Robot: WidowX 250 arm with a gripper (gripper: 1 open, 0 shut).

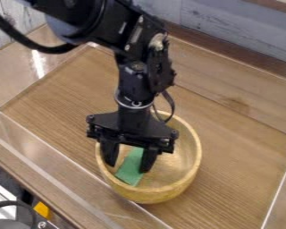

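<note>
My black gripper [129, 152] reaches down into a light wooden bowl [181, 169] in the middle of the view, its two fingers on either side of a green flat object [130, 174] in the bowl. The green object is partly hidden by the gripper. The fingers look apart; whether they touch the object I cannot tell.
The bowl stands on a wooden surface [241, 143] with clear plastic edges along the left and right. A wall is at the back. Cables and a small yellow item [43, 208] are at the lower left. The right and back of the surface are clear.
</note>
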